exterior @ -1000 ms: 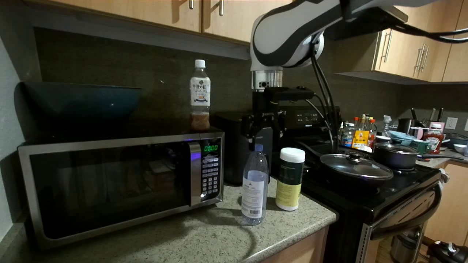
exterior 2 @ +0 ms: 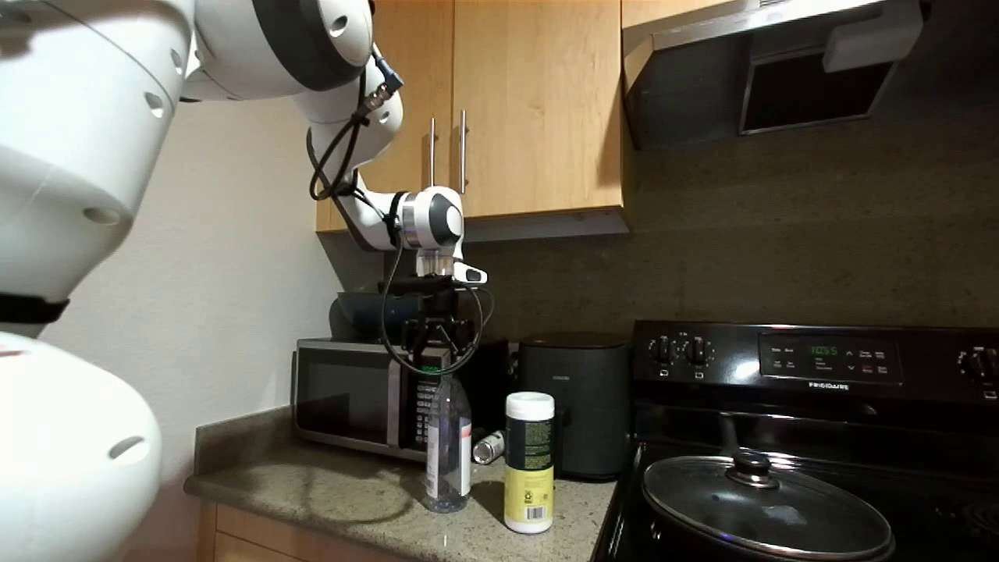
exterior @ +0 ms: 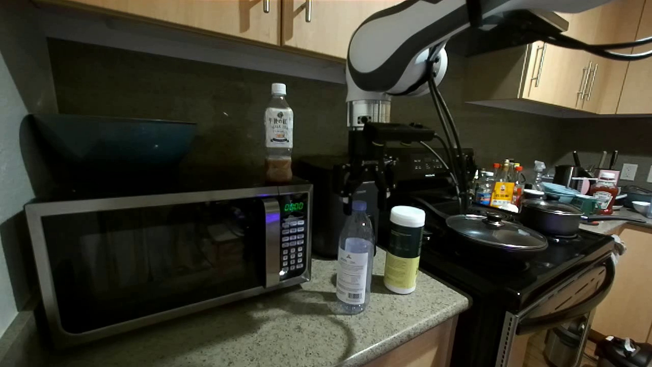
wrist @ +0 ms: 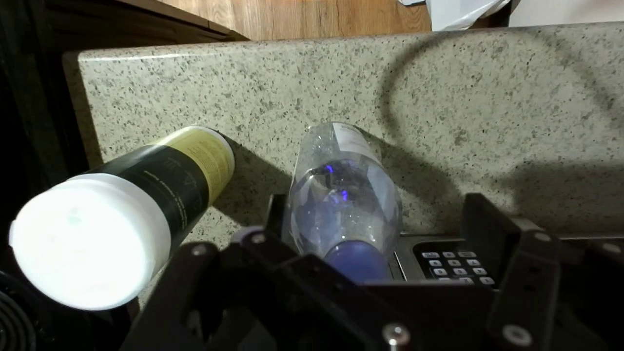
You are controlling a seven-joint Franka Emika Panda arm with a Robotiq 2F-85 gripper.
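Observation:
An upright clear plastic bottle [exterior: 353, 263] with a blue cap and white label stands on the counter. My gripper [exterior: 365, 201] points down at the bottle's top, its fingers apart. In the wrist view the bottle [wrist: 345, 199] lies between the two fingers, nearer the left finger [wrist: 277, 217]; a wide gap separates it from the right finger [wrist: 485, 219]. Whether the left finger touches it, I cannot tell. From the other side, the bottle [exterior 2: 449, 449] rests upright below my gripper [exterior 2: 440, 357].
A white-lidded canister [exterior: 403, 251] stands close beside the bottle, towards the stove [exterior: 519, 269]. The microwave [exterior: 165, 257] is on the other side, carrying a milk tea bottle [exterior: 279, 131] and a blue bowl [exterior: 116, 140]. Bare counter [wrist: 497, 105] lies in front of the microwave.
My gripper has come down a little and shifted slightly left in exterior view 1, so its fingers reach about the cap's height. The bottle and canister have stayed put.

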